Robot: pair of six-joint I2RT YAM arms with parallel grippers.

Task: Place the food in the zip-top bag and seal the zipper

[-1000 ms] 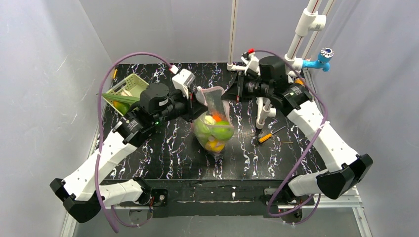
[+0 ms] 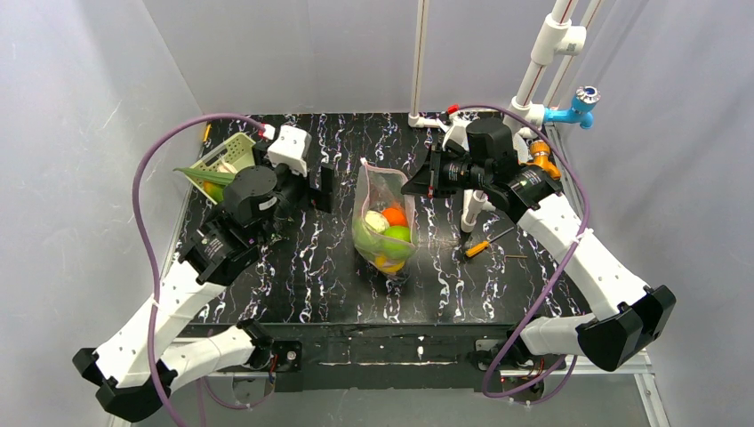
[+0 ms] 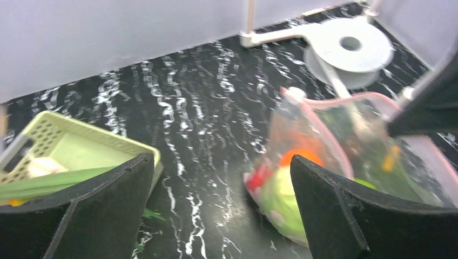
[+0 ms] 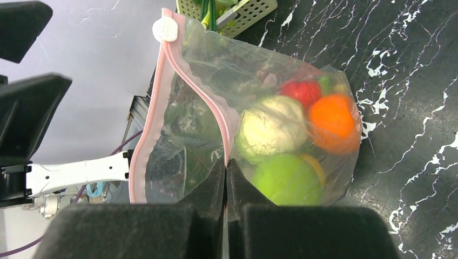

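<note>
The zip top bag (image 2: 384, 233) stands open mid-table, holding a red pepper (image 4: 302, 93), orange (image 4: 332, 121), pale round vegetable (image 4: 270, 124), green fruit (image 4: 286, 181) and something yellow. My right gripper is shut on the bag's pink zipper edge at one end; the white slider (image 4: 165, 29) is at the other. My left gripper is open to the bag's left, between it and the green basket (image 2: 222, 153), with nothing between its fingers. The basket holds leek-like greens and other produce, partly hidden by the left arm.
An orange-handled screwdriver (image 2: 480, 245) lies right of the bag. White pipes with blue and orange valves (image 2: 578, 114) stand along the back right. The table's middle front and back left of the bag are clear.
My left gripper has let go of the bag and moved left, away from it. My right gripper has moved slightly toward the front, while the bag has shifted slightly rightward.
</note>
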